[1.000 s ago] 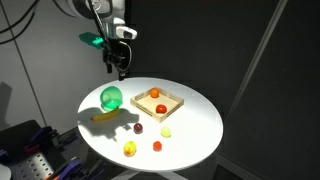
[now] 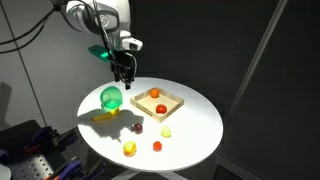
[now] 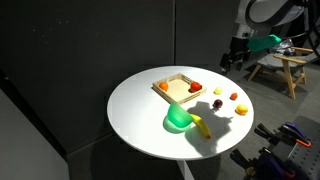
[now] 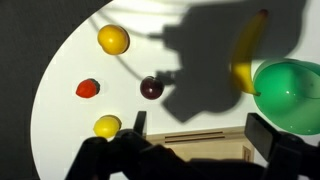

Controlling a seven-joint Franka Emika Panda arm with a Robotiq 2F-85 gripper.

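Observation:
My gripper (image 2: 125,79) hangs above the white round table, clear of everything on it; in the wrist view its dark fingers (image 4: 259,130) stand wide apart with nothing between them. Below it lie a dark plum (image 4: 151,88), an orange (image 4: 113,40), a small red fruit (image 4: 87,88) and a yellow lemon (image 4: 107,126). A banana (image 4: 245,55) rests beside the green bowl (image 4: 290,95). The shallow wooden box (image 3: 170,86) holds an orange fruit (image 2: 154,93) and a red one (image 2: 161,108). In the wrist view the gripper hides part of the box.
The white table (image 3: 115,110) has wide bare space on the side away from the arm. Its round edge lies close to the orange and the small red fruit. A wooden chair (image 3: 285,70) stands behind the arm, off the table.
My gripper has come down slightly and a little to the right in exterior view 1. Bowl, box and fruit have stayed in place.

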